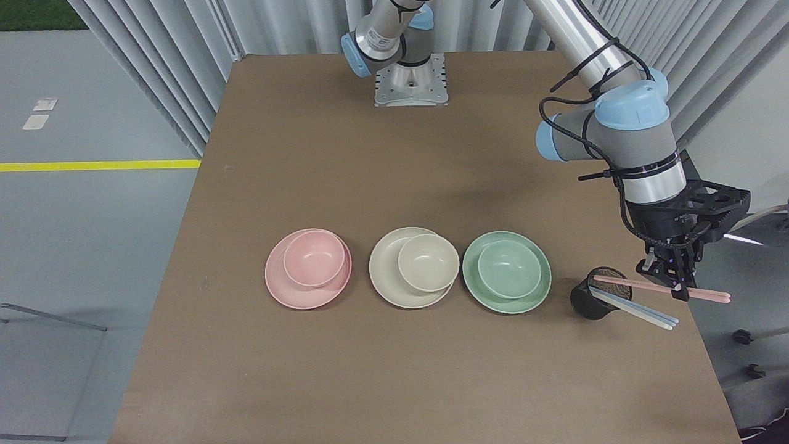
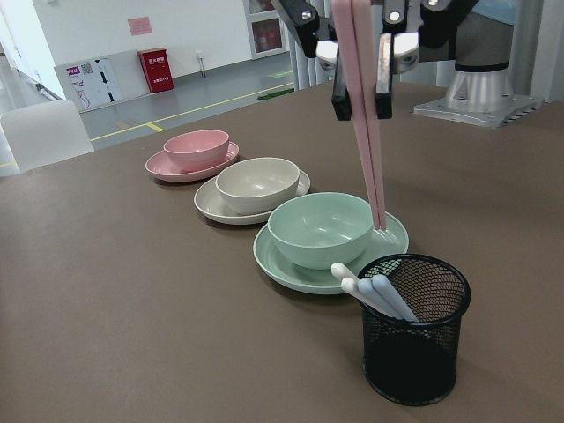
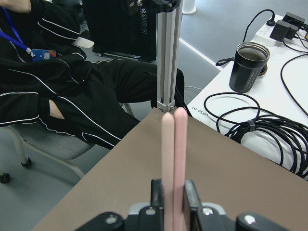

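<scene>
My gripper point(image 2: 362, 97) is shut on a pair of pink chopsticks point(image 2: 373, 167), held above the black mesh cup point(image 2: 409, 361) near the table's right edge. In the wrist view the chopsticks point(image 3: 179, 154) stand between the fingers. The cup holds light blue and white chopsticks point(image 1: 634, 307). To its left are three bowls on matching plates: green bowl point(image 1: 508, 267), cream bowl point(image 1: 428, 260) and pink bowl point(image 1: 314, 256).
The table point(image 1: 407, 355) is clear in front and behind the dishes. My own arm's base point(image 1: 410, 92) stands at the back. A person point(image 3: 57, 96) sits beyond the table edge, beside a white side table with coiled cable point(image 3: 260, 132).
</scene>
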